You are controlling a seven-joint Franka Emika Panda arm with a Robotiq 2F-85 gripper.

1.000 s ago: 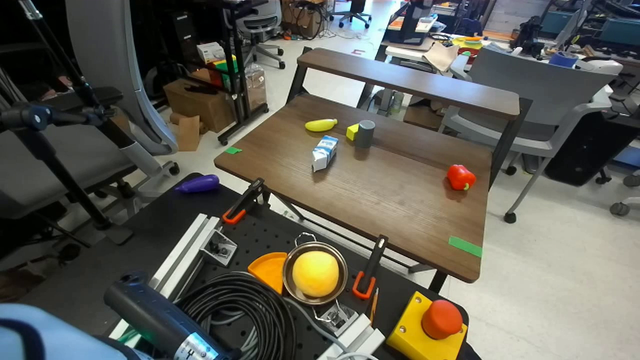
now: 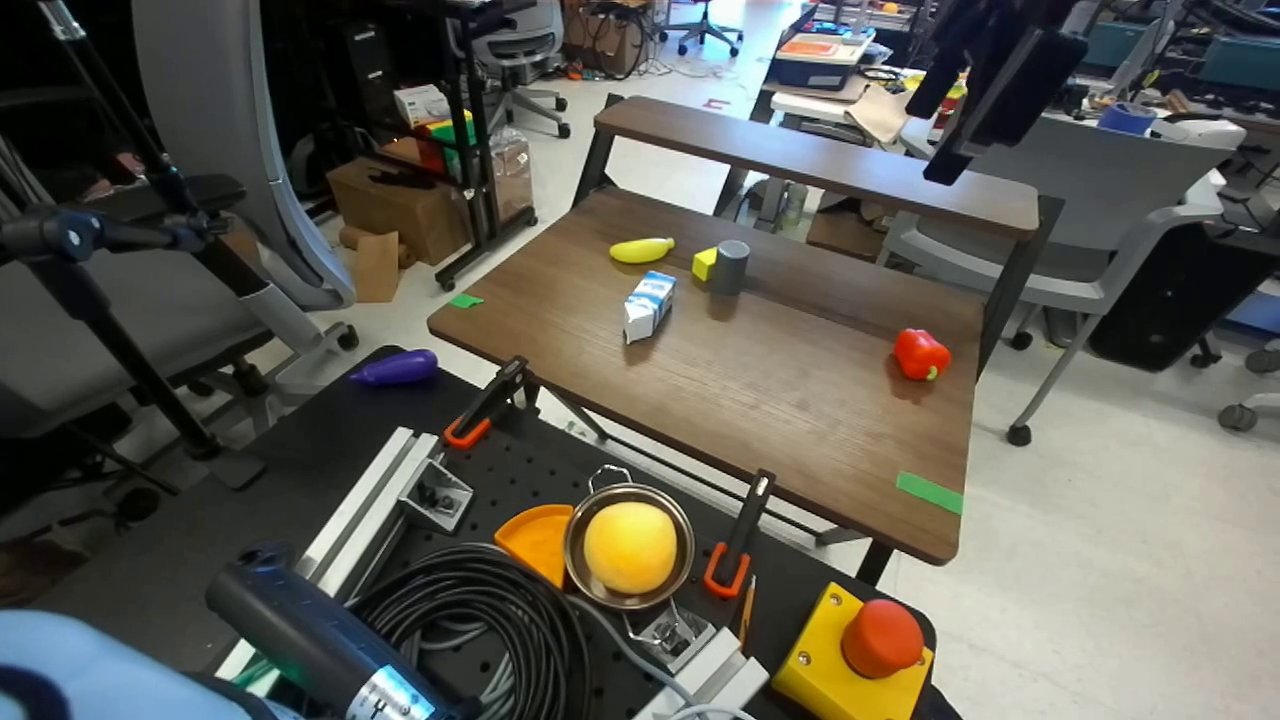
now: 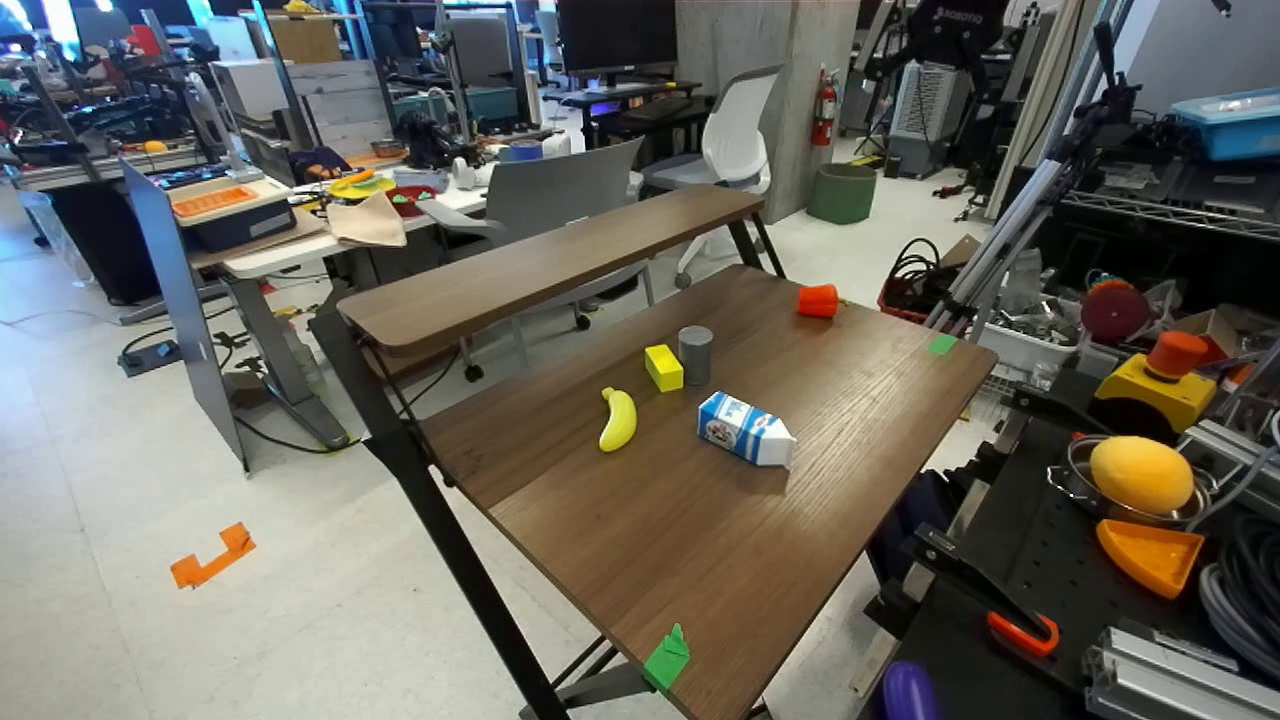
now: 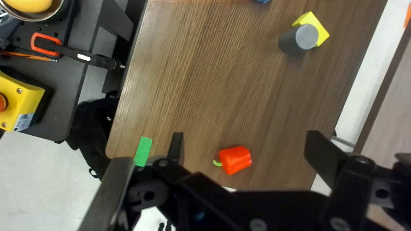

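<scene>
My gripper stands open high over the table, its two fingers wide apart and empty. A red pepper (image 4: 235,159) lies on the tabletop below, showing between the fingers in the wrist view. At the upper right of exterior view 1 the gripper (image 2: 936,138) appears well above the table. A grey cylinder (image 2: 729,268) stands beside a yellow block (image 2: 704,264). Left of them is a yellow banana (image 2: 642,250). The blue and white milk carton (image 3: 746,428) lies on its side nearer the middle of the brown table (image 3: 768,540).
A raised shelf (image 2: 828,162) runs along the table's far edge. On the black cart, a yellow ball sits in a metal pan (image 2: 573,546), near an orange wedge-shaped dish (image 2: 536,540) and a purple object (image 2: 396,367). Much of the tabletop between carton and pepper is clear.
My gripper now fills part of the upper right of exterior view 1, while a second ago it was seen farther left at the top edge. The things on the table have not moved.
</scene>
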